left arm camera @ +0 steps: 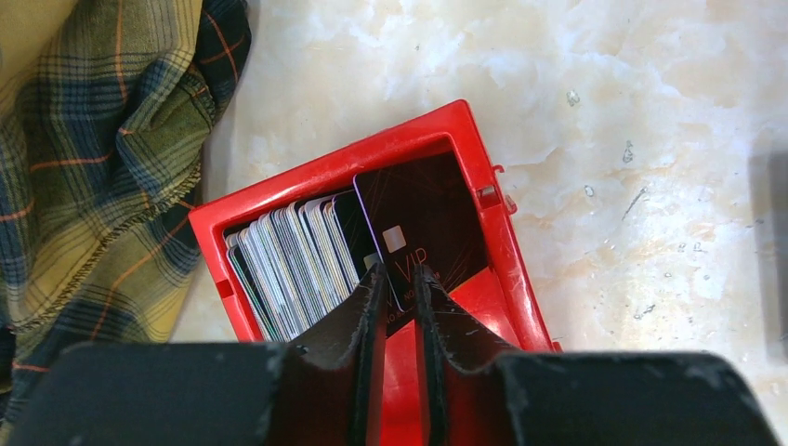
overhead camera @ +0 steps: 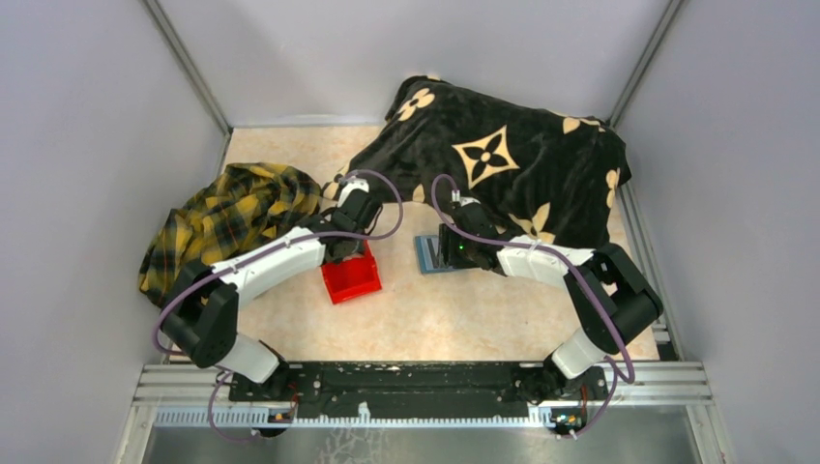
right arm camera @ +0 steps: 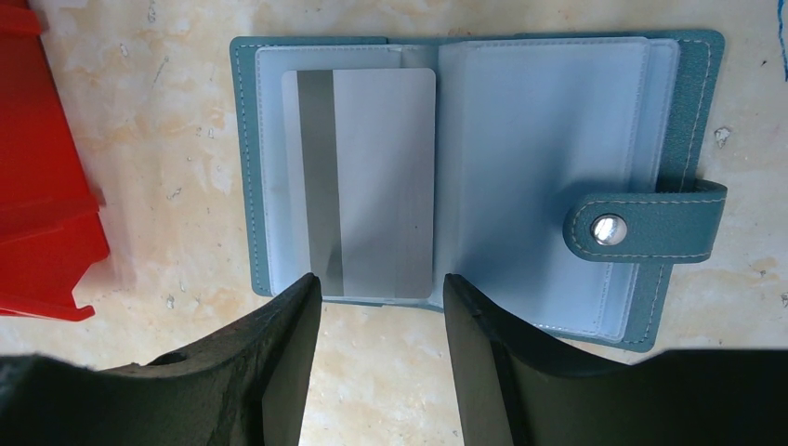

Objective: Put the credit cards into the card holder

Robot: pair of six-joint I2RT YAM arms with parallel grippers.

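A red box (left arm camera: 506, 279) holds a packed row of cards (left arm camera: 288, 265) and a black VIP card (left arm camera: 418, 214) lying at the row's right end. My left gripper is down at that VIP card, fingertips narrowly apart; whether it touches the card is unclear. The blue-grey card holder (right arm camera: 548, 139) lies open on the table, a white card with a grey stripe (right arm camera: 381, 177) on its left side. My right gripper stands open over the holder's lower edge, nothing between its fingers.
A plaid cloth (overhead camera: 222, 217) lies at the left, a black patterned blanket (overhead camera: 503, 116) across the back. The front middle of the table (overhead camera: 425, 319) is clear.
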